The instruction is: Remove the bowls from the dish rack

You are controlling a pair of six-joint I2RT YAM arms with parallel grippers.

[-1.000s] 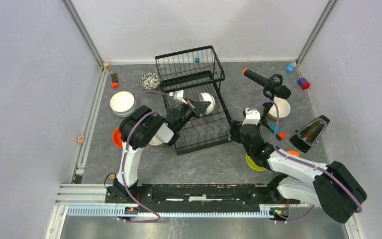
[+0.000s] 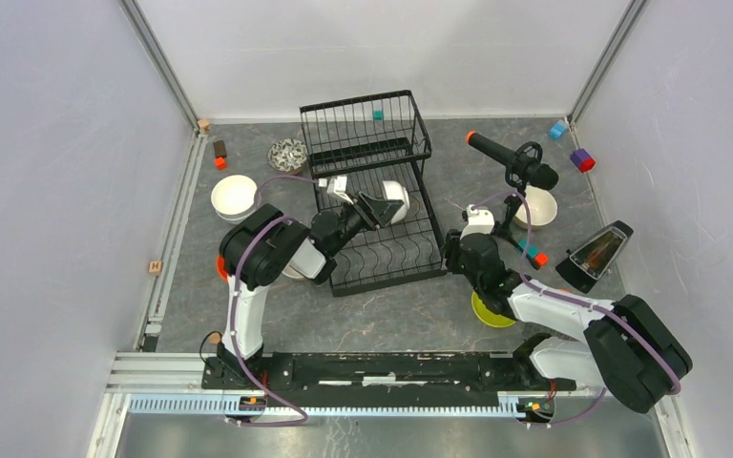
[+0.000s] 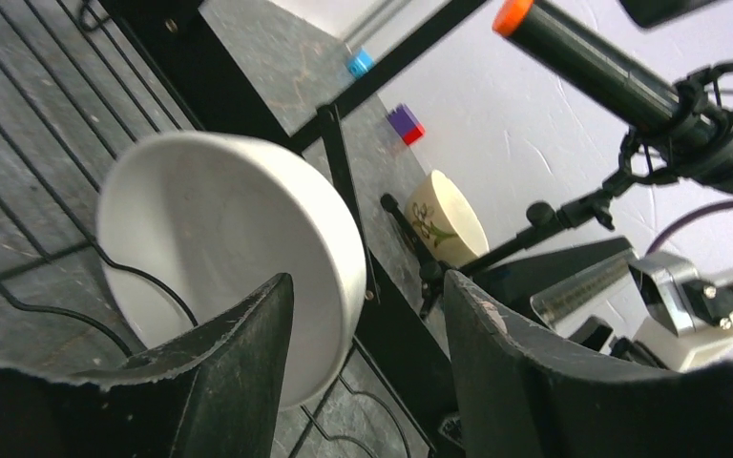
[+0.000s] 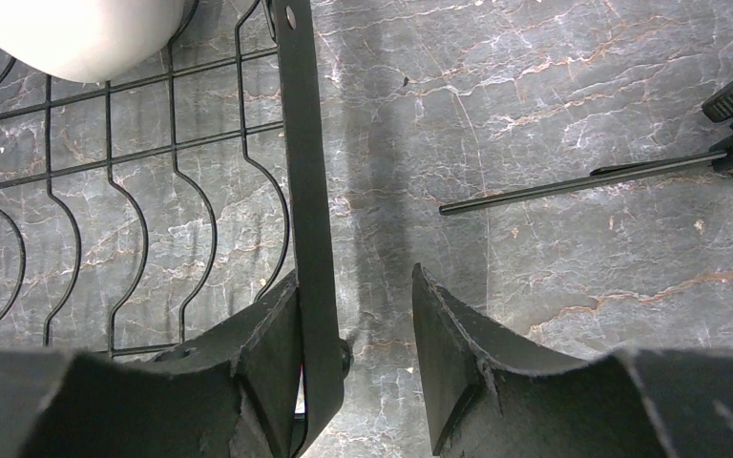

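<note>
In the black dish rack [image 2: 388, 283] a white bowl [image 2: 395, 201] stands tipped on its side. My left gripper is open at the bowl's near rim [image 3: 342, 253], which passes behind the left finger and into the gap. Farther right, my right gripper is part open around the rack's side rail [image 4: 307, 162]; the rail lies against its left finger and a gap separates it from the right one. Other bowls sit outside the rack: stacked white ones [image 2: 234, 195], a cream bowl [image 2: 536, 207] and a yellow-green bowl [image 2: 490, 312] partly under the right arm.
On the right are a black cylinder on a stand [image 2: 513, 157] and a dark appliance [image 2: 596, 257]. A patterned bowl [image 2: 287, 155] lies left of the rack's upper tier. An orange item [image 2: 221, 266] is mostly covered by the left arm. The front middle floor is clear.
My left gripper has drawn back slightly to the left and its fingers have spread, while the bowl stays in the rack. The rack has shifted a little. The right forearm has swung slightly left.
</note>
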